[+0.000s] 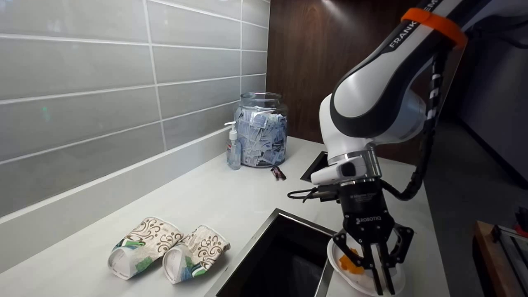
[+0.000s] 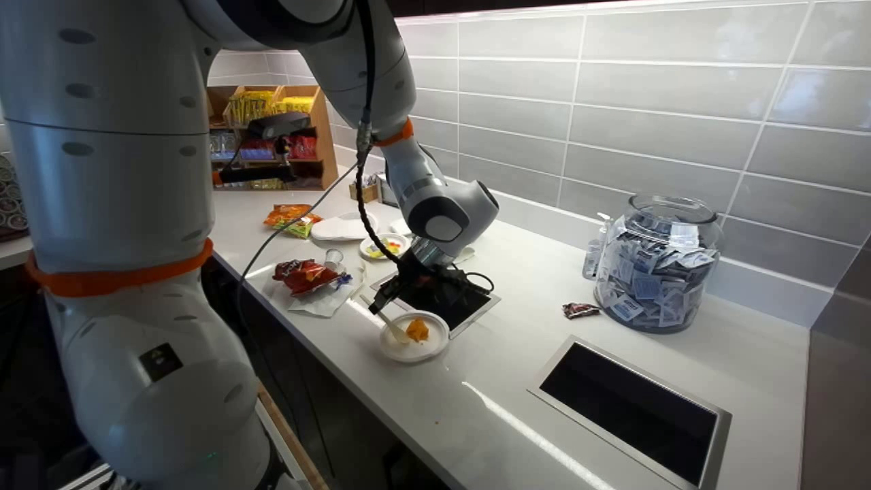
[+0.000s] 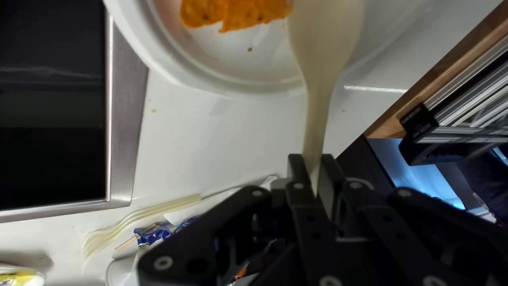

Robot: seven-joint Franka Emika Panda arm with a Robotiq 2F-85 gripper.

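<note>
A pale spoon (image 3: 318,62) is pinched by its handle in my gripper, which is shut on it. The spoon's bowl reaches over the white plate (image 3: 200,78), beside orange chips (image 3: 238,12) lying there. In exterior view 2 the spoon (image 2: 397,330) slants down from the gripper (image 2: 373,309) onto the left part of the plate (image 2: 437,351). Exterior view 1 has the gripper (image 1: 384,292) in front of the plate (image 1: 336,260), whose near side is partly hidden. Whether the spoon presses on the plate I cannot tell.
A dark metal-framed inset (image 1: 292,257) lies alongside the plate. Two patterned cups (image 1: 148,240) rest on their sides to its left. A red chip bag (image 2: 303,276) and a pale fork (image 3: 138,219) lie nearby. Clear counter (image 2: 490,408) stretches toward a second inset (image 2: 629,408).
</note>
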